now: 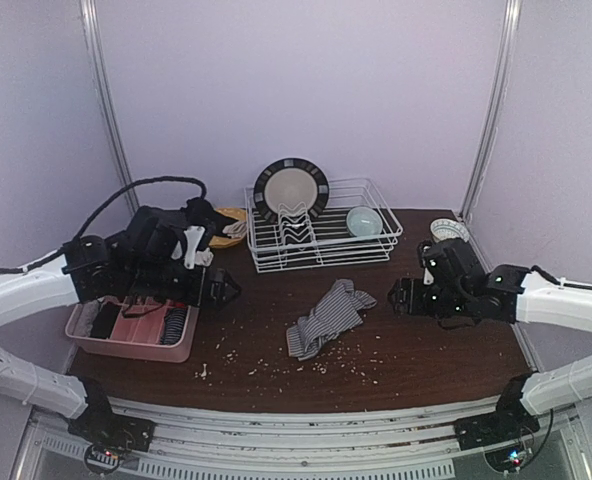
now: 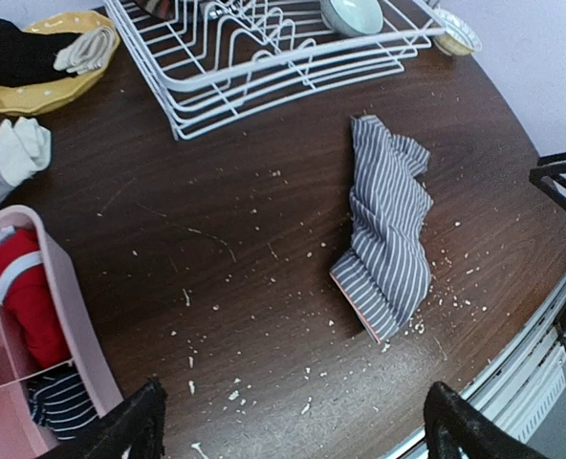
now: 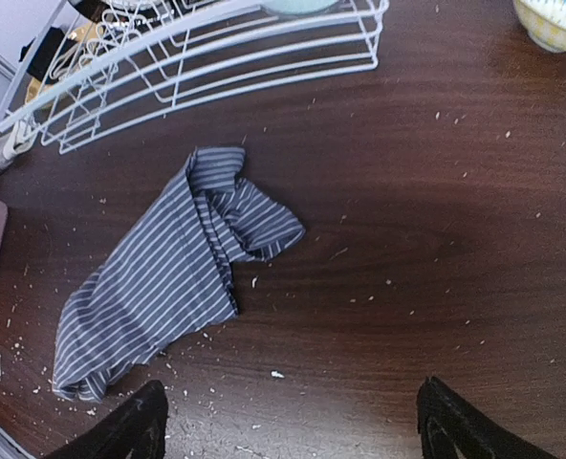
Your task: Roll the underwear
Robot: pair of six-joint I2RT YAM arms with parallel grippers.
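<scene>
The underwear [image 1: 328, 318], grey with thin stripes, lies crumpled and lengthwise on the dark table. In the left wrist view the striped underwear [image 2: 390, 225] is right of centre, and in the right wrist view the same underwear [image 3: 163, 273] is on the left. My left gripper [image 1: 226, 289] hovers to its left, above the pink box's right side, open and empty; its fingertips [image 2: 140, 421] stand far apart. On the other side, my right gripper [image 1: 404, 296] is apart from the cloth, its fingers [image 3: 135, 426] spread with only bare table between them.
A pink divided box [image 1: 136, 349] holding rolled clothes stands at the left. Behind the underwear is a white dish rack [image 1: 321, 255] with a plate and bowl. A patterned bowl [image 1: 449, 230] sits at the back right. Small crumbs litter the table's front; bare wood surrounds the underwear.
</scene>
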